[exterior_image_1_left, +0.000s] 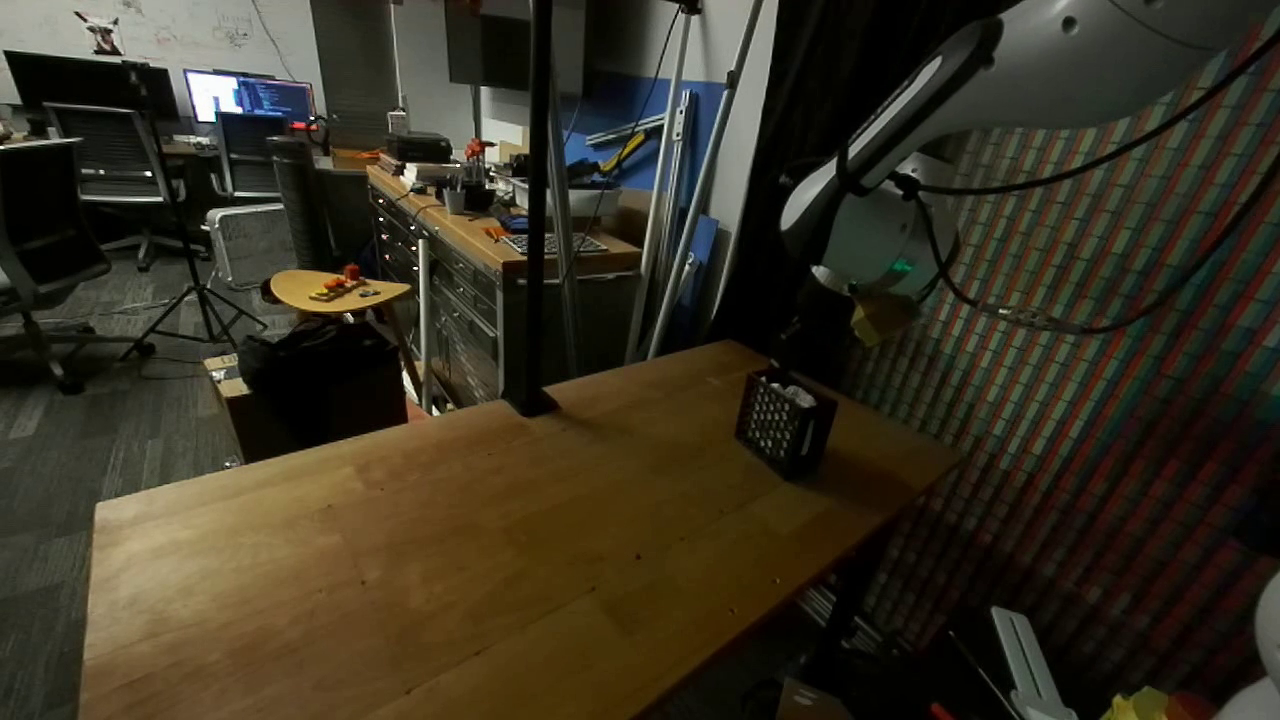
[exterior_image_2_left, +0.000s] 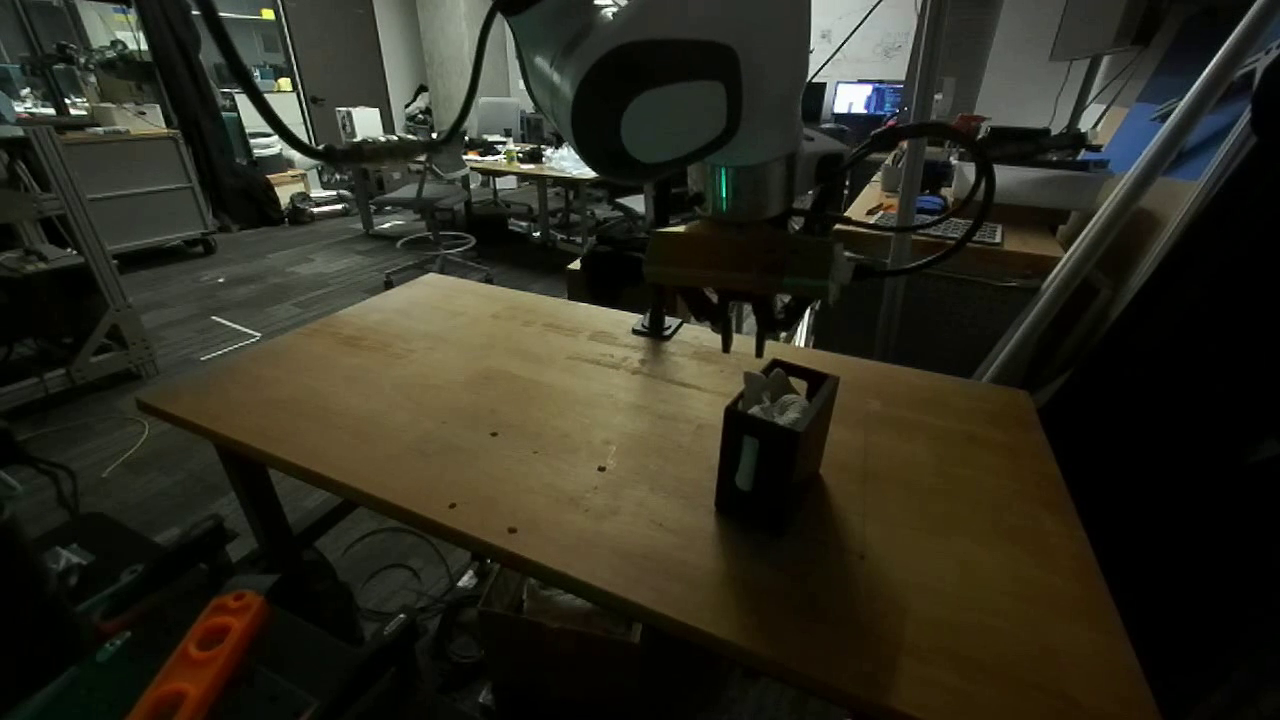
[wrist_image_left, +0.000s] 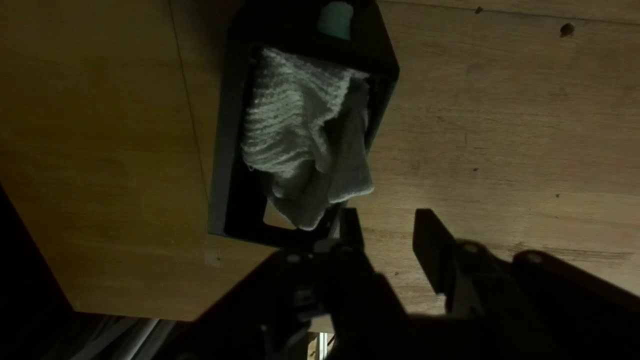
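Observation:
A black box (exterior_image_2_left: 744, 462) with patterned side walls stands upright on the wooden table. Bunched inside it is a grey-white ribbed cloth (wrist_image_left: 294, 126), one corner of which rests over the box's side wall in the wrist view. My gripper (exterior_image_2_left: 743, 348) hangs above and behind the box in exterior view 2. Its two fingers (wrist_image_left: 435, 246) are apart with bare tabletop visible between them, so it is open and empty. In exterior view 1 the gripper is dark and hard to make out against the background, above the box (exterior_image_1_left: 786, 426).
Most of the wooden table (exterior_image_1_left: 420, 540) is bare. A black post (exterior_image_1_left: 528, 396) rises from its far edge. The table's right end lies close to the box, beside a striped curtain (exterior_image_1_left: 1080, 360). A cable loops from the arm.

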